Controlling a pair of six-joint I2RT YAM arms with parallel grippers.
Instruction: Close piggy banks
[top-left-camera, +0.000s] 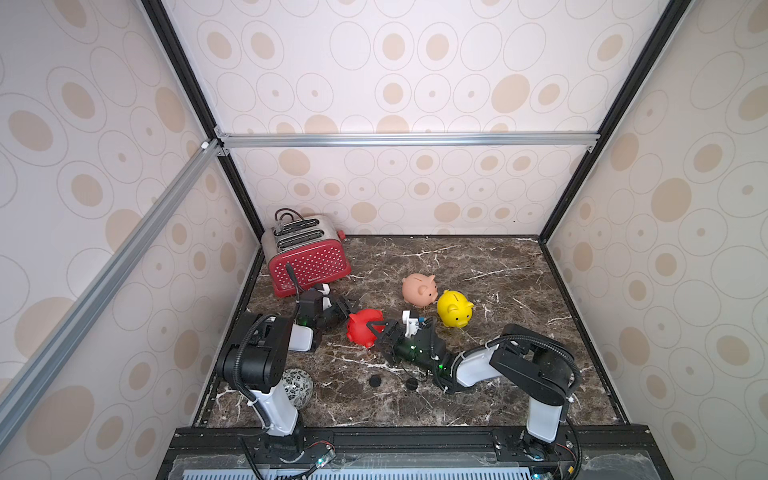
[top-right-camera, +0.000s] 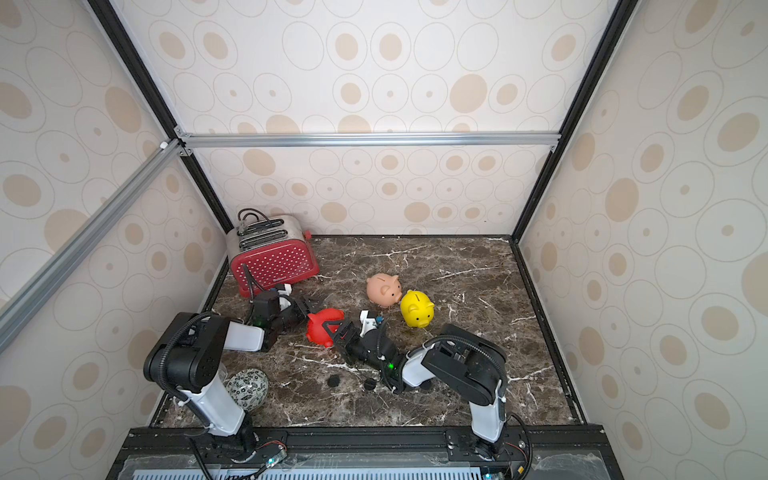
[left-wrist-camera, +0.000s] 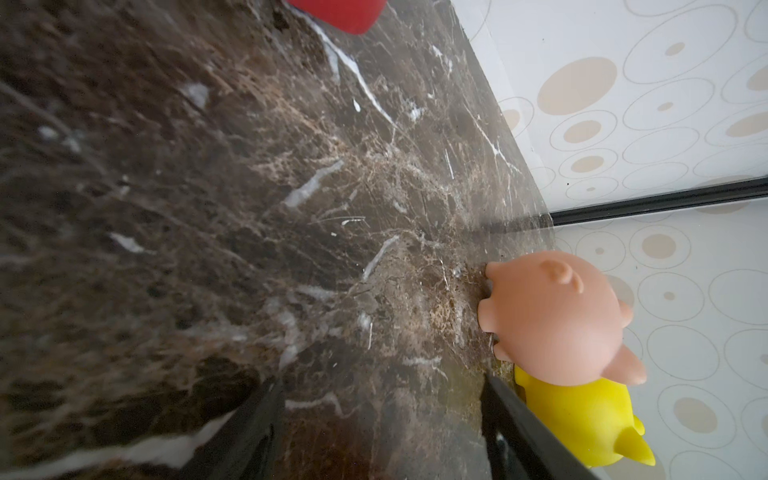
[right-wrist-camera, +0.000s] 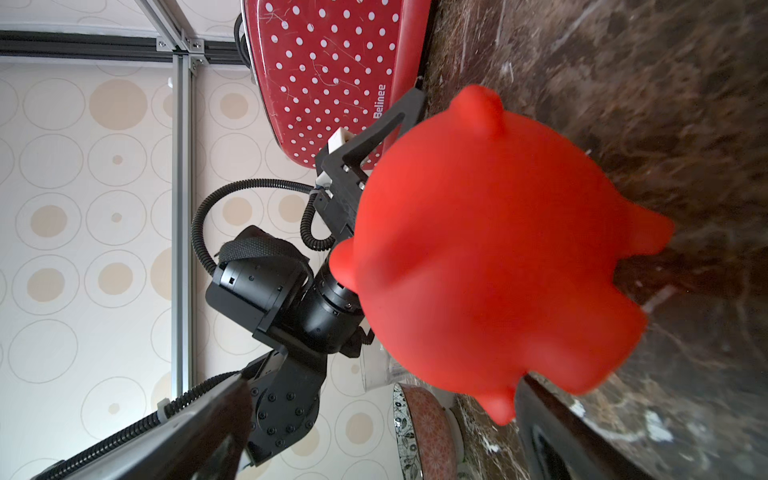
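The red piggy bank (top-left-camera: 365, 326) lies between my grippers. My right gripper (top-left-camera: 379, 329) is open at its near side; in the right wrist view the bank fills the space just beyond the fingers. My left gripper is to the bank's left, part open, with only marble floor between its fingers; the red toaster shows at the top edge of that view. A pink piggy bank (top-left-camera: 418, 289) and a yellow piggy bank (top-left-camera: 454, 309) stand behind and to the right. The underside of the red bank is hidden.
A red toaster (top-left-camera: 309, 264) stands at the back left, close behind my left arm. A patterned bowl (top-left-camera: 297, 388) is at the front left, under that arm. Small black discs (top-right-camera: 334, 381) lie in front. The back right of the floor is otherwise clear.
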